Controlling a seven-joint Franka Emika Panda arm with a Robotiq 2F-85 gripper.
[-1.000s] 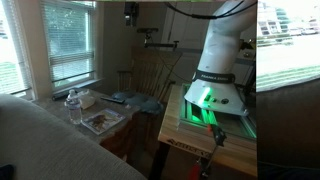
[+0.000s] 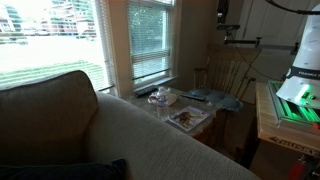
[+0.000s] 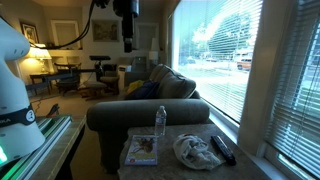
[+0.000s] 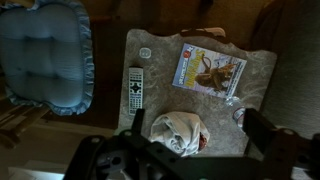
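Note:
My gripper is high above a small stone-coloured table (image 4: 160, 60), its dark fingers spread wide in the wrist view with nothing held between them. Below lies a crumpled white cloth (image 4: 178, 132), also visible in exterior view 2 as the cloth (image 3: 197, 152). A picture-covered case or booklet (image 4: 210, 70) rests flat on the table. A dark remote (image 4: 136, 90) lies near one edge. The clear bottle (image 3: 160, 122) stands upright behind the booklet (image 3: 142, 150). In exterior view 2 the gripper (image 3: 127, 35) hangs at the top, well clear of everything.
A grey sofa (image 2: 150, 140) borders the table, with windows (image 2: 150, 40) behind. A chair with a blue cushion (image 4: 45, 55) stands on another side. The wooden bench (image 2: 285, 130) is at the right in exterior view 1. Air between gripper and table is clear.
Exterior view 1 had a different, split framing one second ago, showing more of the arm. Compared with about a second ago, nothing has visibly moved.

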